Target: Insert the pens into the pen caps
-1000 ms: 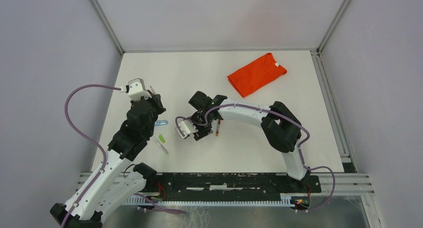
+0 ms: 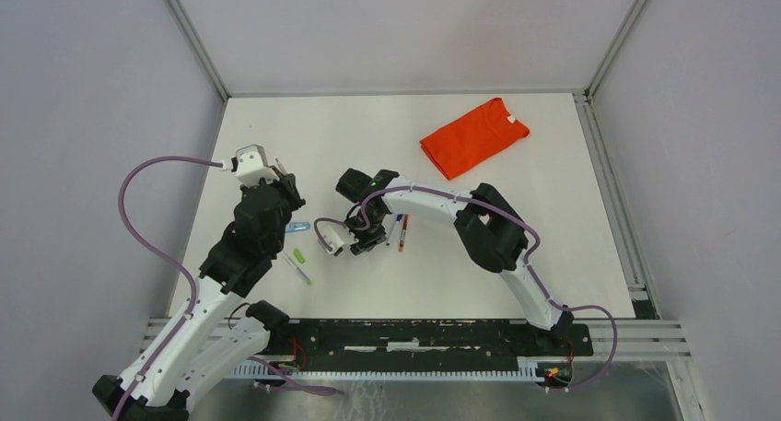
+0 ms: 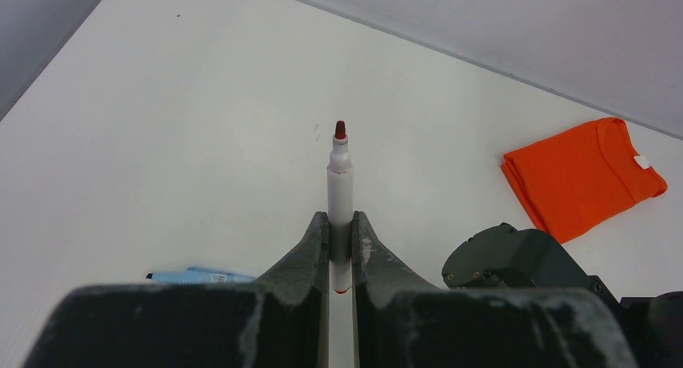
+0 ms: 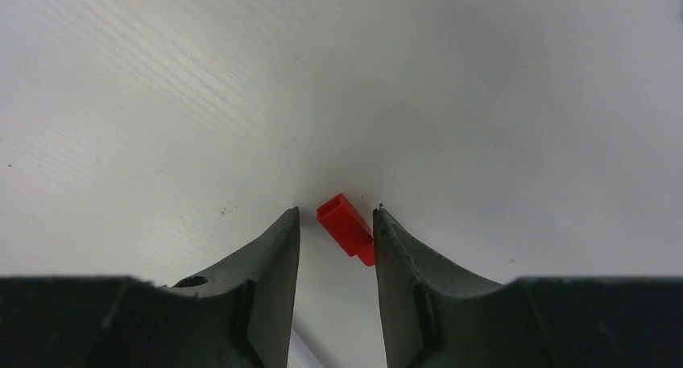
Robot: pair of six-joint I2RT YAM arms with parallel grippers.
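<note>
A white pen with a dark red tip [image 3: 340, 152] stands in my left gripper, which is shut on its barrel, tip pointing away from the fingers. Below my right gripper, a small red cap [image 4: 346, 226] lies on the white table. The right fingers are part open on either side of it, the cap closer to the right-hand one; whether they touch is hard to tell. From above, the right arm hides this cap. A green cap [image 2: 298, 255] and a green-ended white pen [image 2: 297, 269] lie between the arms.
Light-blue pens [image 3: 201, 277] lie near the left gripper. A red-orange marker [image 2: 402, 233] and a blue-ended pen [image 2: 395, 228] rest just right of the right gripper. A folded orange cloth [image 2: 475, 137] occupies the back right; the table's front right is clear.
Over the last second my right arm shifted left, uncovering the blue-ended pen, and has stayed nearly still since. The left arm holds its place with the pen.
</note>
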